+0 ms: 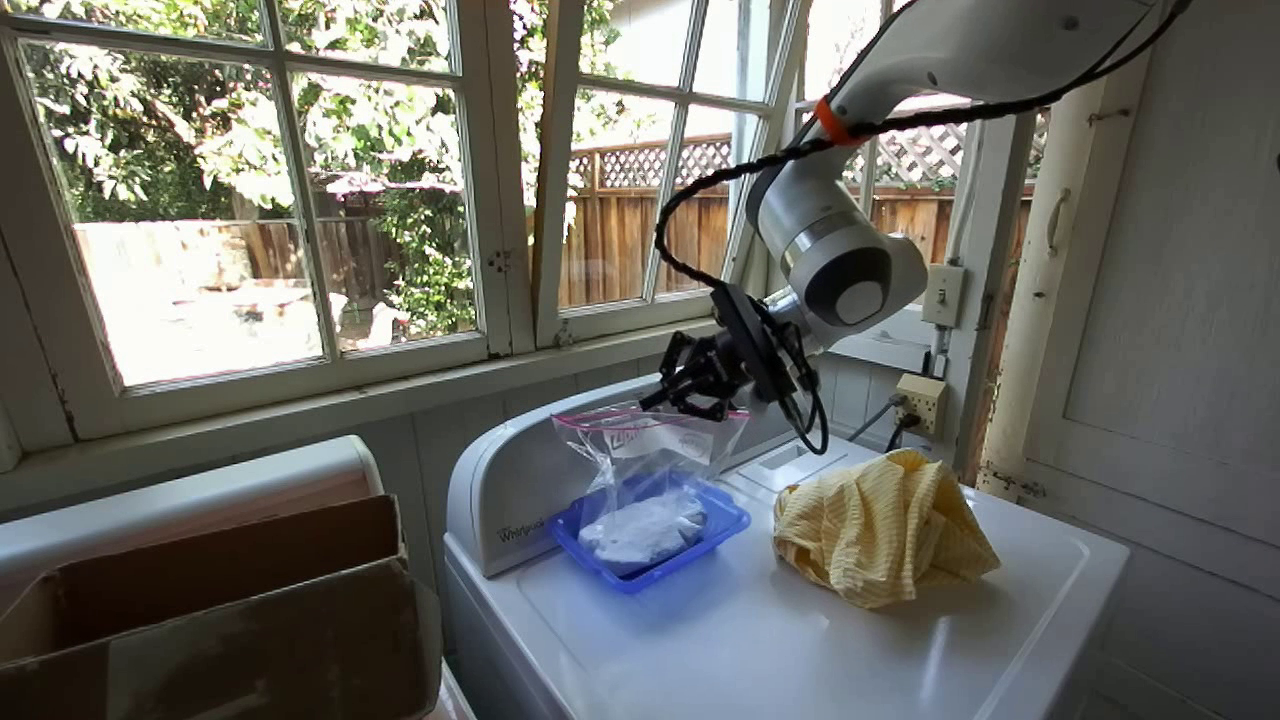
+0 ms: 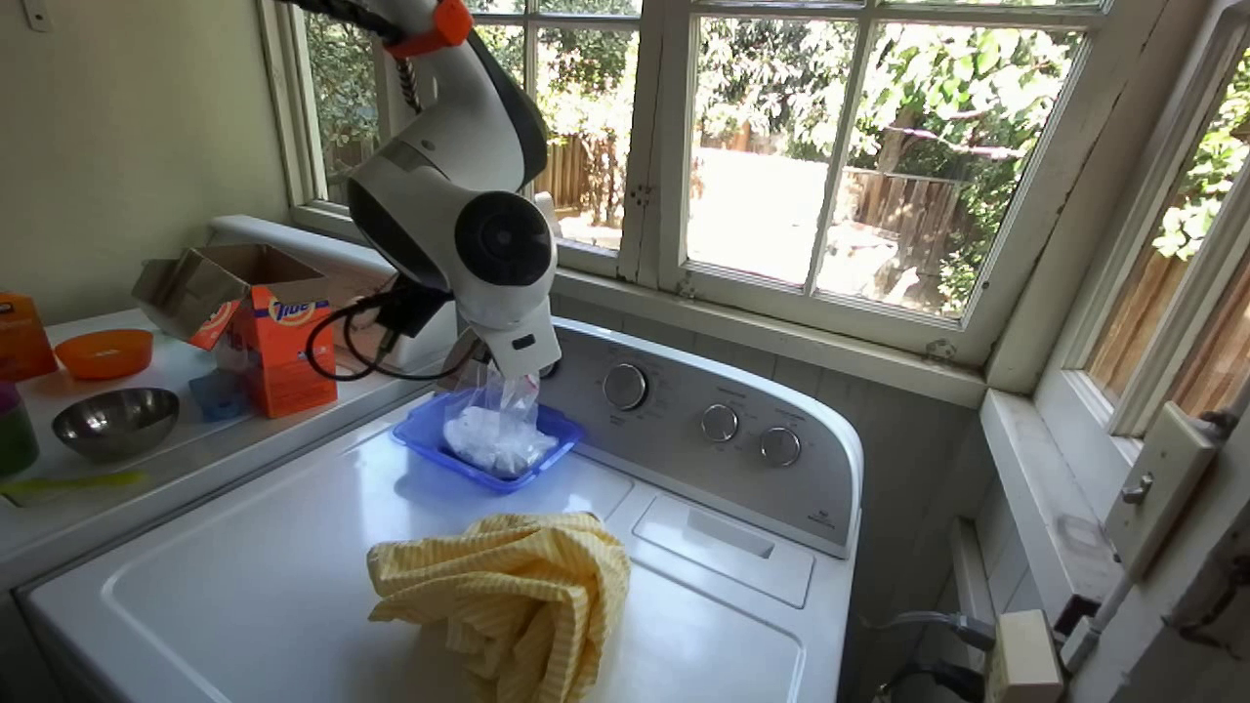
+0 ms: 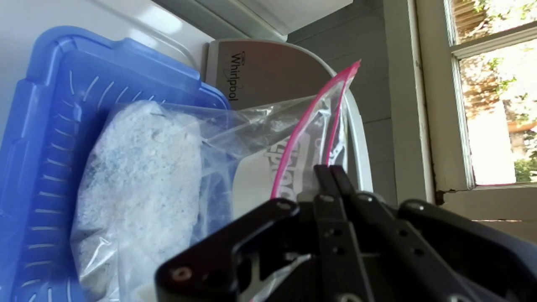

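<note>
A clear zip bag (image 1: pixel 636 462) with a pink-edged top stands open in a blue tray (image 1: pixel 734 528) on the white machine. White, blue-flecked powder (image 3: pixel 146 161) fills the bottom of the bag. At its upper rim is my gripper (image 1: pixel 648 406), with its fingertips together. In the wrist view one pink zip strip (image 3: pixel 335 128) runs straight into the closed fingertips (image 3: pixel 322 173), so the fingers look shut on the thin bag edge. The other pink strip (image 3: pixel 297 136) stays apart from them. My arm hides the fingers in exterior view 2.
A crumpled yellow cloth (image 2: pixel 510 598) lies on the machine top beside the tray. Behind the tray rises the control panel (image 2: pixel 691 410). On the neighbouring appliance are an orange Tide box (image 2: pixel 293 351), a metal bowl (image 2: pixel 115 422) and an orange bowl (image 2: pixel 104 351).
</note>
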